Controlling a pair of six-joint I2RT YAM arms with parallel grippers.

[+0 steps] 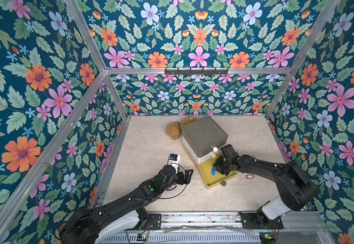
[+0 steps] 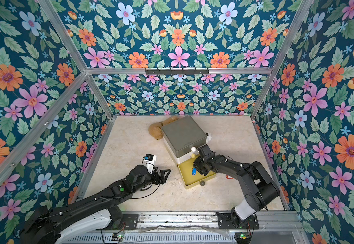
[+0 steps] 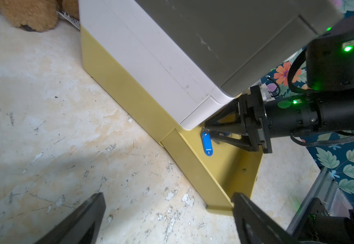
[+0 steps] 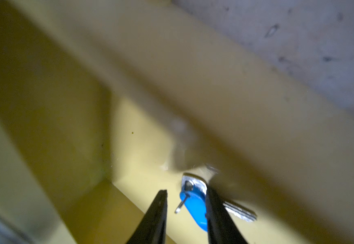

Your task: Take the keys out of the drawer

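Observation:
The keys with a blue tag (image 3: 207, 143) lie on the floor of the open yellow drawer (image 1: 203, 171). Metal parts show beside the blue fob (image 4: 194, 206) in the right wrist view. My right gripper reaches down into the drawer, its fingers (image 4: 156, 217) apart and the fob between or just beyond their tips; whether they touch it I cannot tell. My left gripper stands open over the bare table left of the drawer, nothing between its fingers.
A grey-topped cabinet (image 1: 205, 136) rises behind the drawer, with a brown plush toy (image 1: 173, 131) at its left. A small grey knob sits on the drawer's front, and a red tag (image 1: 249, 177) lies on the table near the drawer. Open table lies to the left.

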